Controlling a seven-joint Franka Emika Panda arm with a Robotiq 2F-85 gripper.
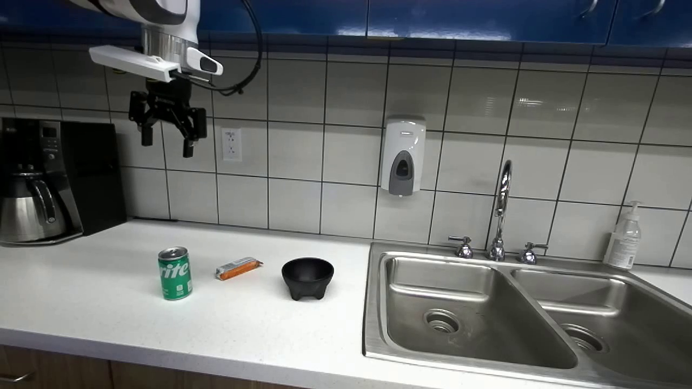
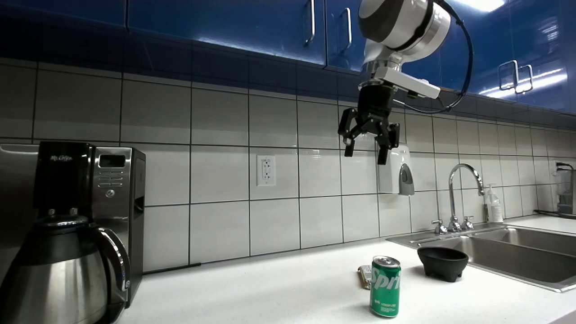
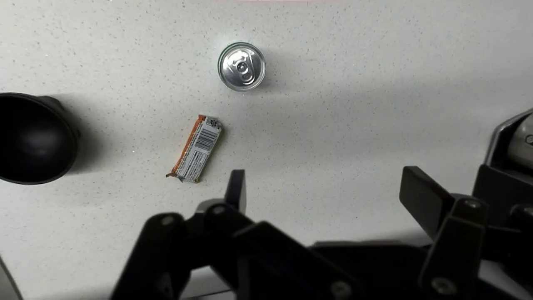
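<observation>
High above the counter, my gripper (image 1: 168, 148) stands open, and nothing is between its fingers. A green Sprite can (image 1: 175, 274) is upright on the counter. To its right lies a snack bar (image 1: 238, 268) in an orange and silver wrapper. Further right is a small black footed bowl (image 1: 308, 277), empty from what the wrist view shows. Seen from the wrist, the can's lid (image 3: 242, 66) and the bar (image 3: 197, 149) are both clear of my fingers (image 3: 235, 190), and the bowl (image 3: 35, 140) is cut off at the left edge.
A coffee maker (image 1: 91, 175) with a steel carafe stands at the left. The double steel sink (image 1: 373, 311) begins right of the bowl. Blue cabinets (image 1: 279, 16) hang overhead. Between coffee maker and can the counter (image 1: 104, 285) is bare.
</observation>
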